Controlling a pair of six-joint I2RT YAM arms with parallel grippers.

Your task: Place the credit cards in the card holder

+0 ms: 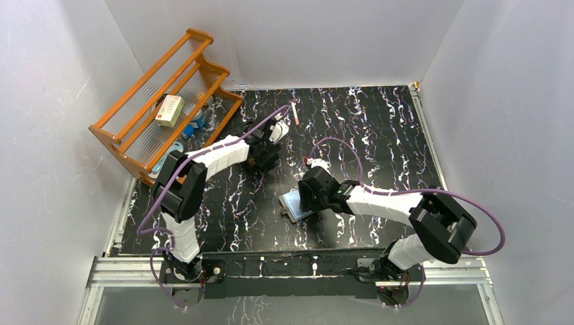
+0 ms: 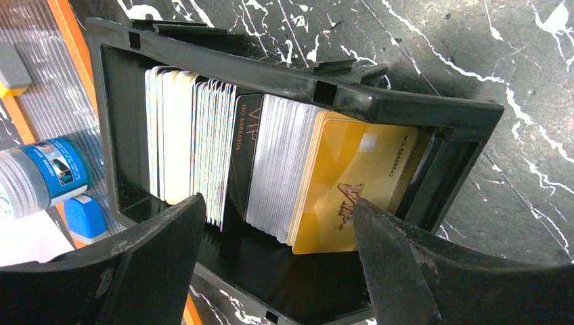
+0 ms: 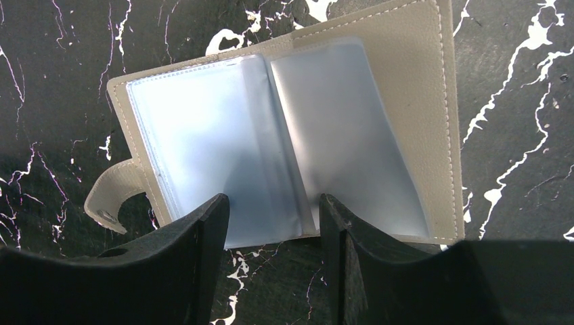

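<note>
A black box fills the left wrist view, holding a row of upright cards: white ones, a black card and gold cards at one end. Over its near side my left gripper stands open, its fingers apart with nothing between them. In the right wrist view the card holder lies opened flat, beige with clear sleeves and a curled strap. My right gripper is just at its near edge, part open, with no card between the fingertips.
A wooden rack with a small carton and blue-lidded jar stands left of the box. A thin orange-and-white stick lies at the back. The table's right side beyond the right arm is clear.
</note>
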